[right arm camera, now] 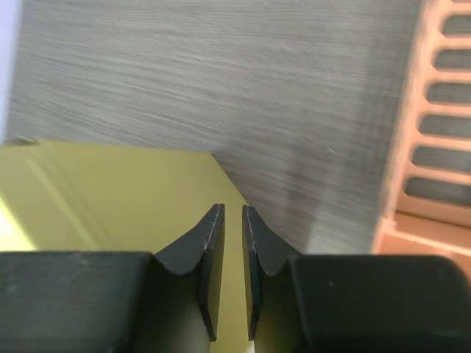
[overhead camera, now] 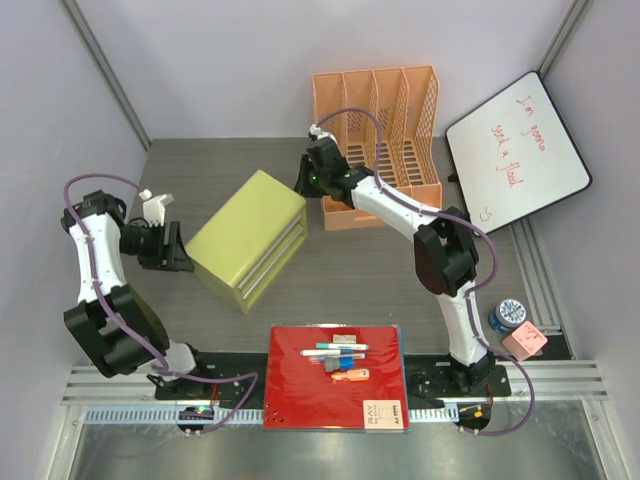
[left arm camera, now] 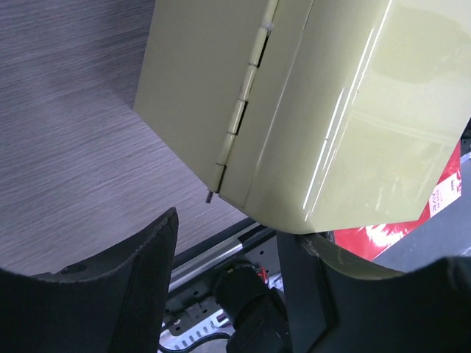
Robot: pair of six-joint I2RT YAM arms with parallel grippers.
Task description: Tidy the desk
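A pale green cabinet (overhead camera: 240,235) with shelf edges on one side stands tilted across the desk's left-middle. My left gripper (overhead camera: 172,250) is at its left end; in the left wrist view the hinged edge (left arm camera: 324,125) sits at the fingertips (left arm camera: 158,235), the right finger partly behind it, so its grip is unclear. My right gripper (overhead camera: 305,178) is beside the cabinet's back right corner; in the right wrist view its fingertips (right arm camera: 234,212) are close together at the blurred green surface (right arm camera: 125,191), which shows in the gap between them.
An orange organizer (overhead camera: 375,90) stands at the back, a whiteboard (overhead camera: 517,150) at the right. A red folder (overhead camera: 300,390) with markers lies at the front; a blue jar (overhead camera: 508,314) and pink block (overhead camera: 524,342) are front right. The central desk is clear.
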